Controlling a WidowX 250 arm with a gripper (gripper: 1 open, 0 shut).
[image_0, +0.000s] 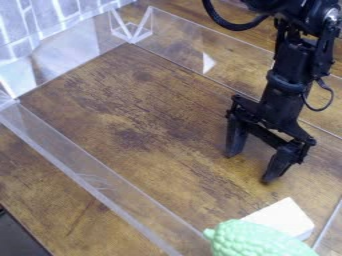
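Observation:
My black gripper points down at the wooden tabletop on the right side of the view, low over the wood. Its two fingers stand apart with bare wood between them. At the bottom right a green, bumpy object lies beside a white block, both nearer the camera than my gripper.
Clear plastic walls edge the wooden area on the left, back and right. A light, grid-patterned surface is at the back left. The middle and left of the wood are bare.

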